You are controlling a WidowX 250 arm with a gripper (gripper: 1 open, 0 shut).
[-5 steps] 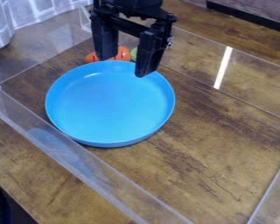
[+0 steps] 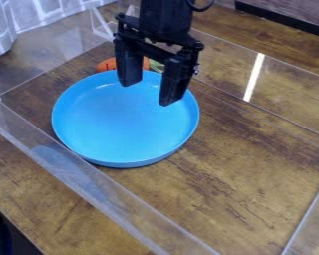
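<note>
My black gripper point(image 2: 149, 72) hangs over the back of a round blue plate point(image 2: 123, 129), its two fingers spread apart and reaching down. It is open, and nothing shows between the fingers. Behind it, partly hidden by the gripper, lie an orange object point(image 2: 109, 64) and a small green object point(image 2: 159, 66).
The wooden floor point(image 2: 242, 169) is clear on the right and in front. A transparent edge strip point(image 2: 76, 184) runs along the lower left, and a pale, crumpled object point(image 2: 0, 25) is at the upper left.
The gripper has moved a little to the right and down over the plate. The plate has stayed in place.
</note>
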